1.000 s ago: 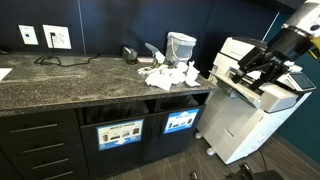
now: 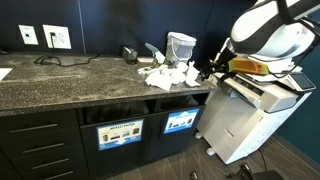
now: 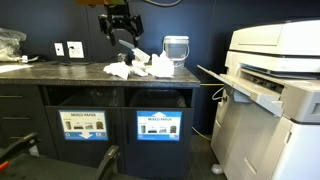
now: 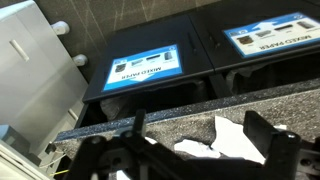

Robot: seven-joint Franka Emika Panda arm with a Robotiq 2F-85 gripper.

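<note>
Crumpled white papers [image 2: 168, 75] lie in a loose pile on the dark speckled counter [image 2: 70, 85], near its right end. My gripper [image 3: 122, 38] hangs over the pile in the second exterior view, and nothing shows between its fingers. In the wrist view the open gripper has its dark fingers [image 4: 268, 135] well apart, with white paper [image 4: 237, 140] beyond and partly hidden by them. Below the counter are two dark bin openings, each above a blue-and-white mixed paper label [image 3: 158, 124].
A whitish bucket [image 3: 176, 50] stands behind the papers. A large white printer [image 3: 265, 100] stands right of the counter, its tray [image 3: 243, 91] jutting toward it. The counter's left part is mostly clear, apart from a black cable [image 2: 65, 62] near the wall.
In the first exterior view my arm has come in from the right toward the papers, with the gripper now near the counter's right end. The papers look unmoved.
</note>
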